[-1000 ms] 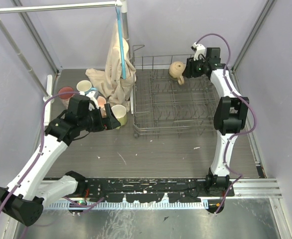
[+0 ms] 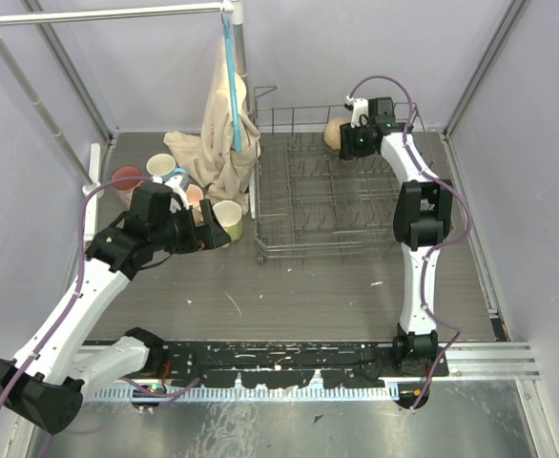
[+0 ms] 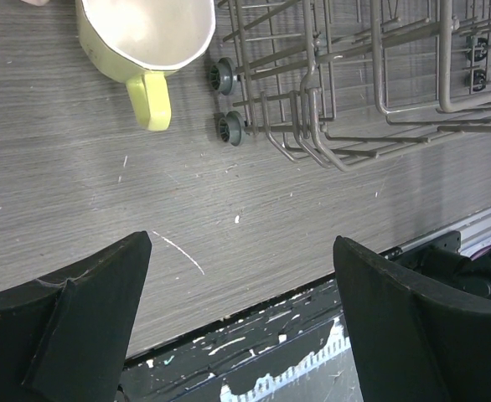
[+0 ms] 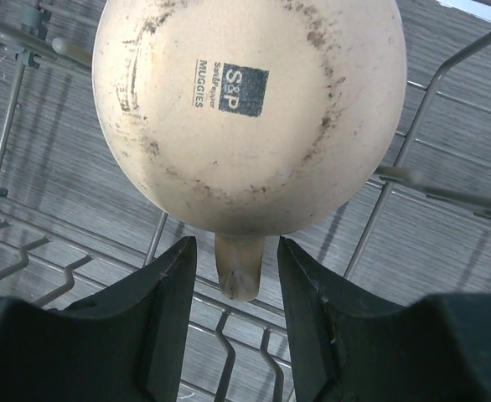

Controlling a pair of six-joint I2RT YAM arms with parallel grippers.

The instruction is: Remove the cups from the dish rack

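One cream cup [image 2: 335, 134] sits bottom-up at the back of the dish rack [image 2: 265, 248]. My right gripper [image 2: 349, 143] is over it, open, and in the right wrist view its fingertips flank the cup's handle [image 4: 239, 268] with gaps either side. The cup's base [image 4: 245, 142] faces up, stamped with a logo. My left gripper [image 2: 206, 229] stands open beside the cups left of the rack, with nothing between its fingers; below it in the left wrist view is a pale yellow-green cup [image 3: 120, 50] with its handle towards the gripper.
More cups, including a red one [image 2: 125, 181] and a white one [image 2: 160, 164], stand at left beside a beige cloth [image 2: 213, 153] hanging from a frame. The floor in front of the rack is clear.
My right gripper has moved left across the rack onto the cup's handle, its arm following. The left arm and the cup show no clear movement.
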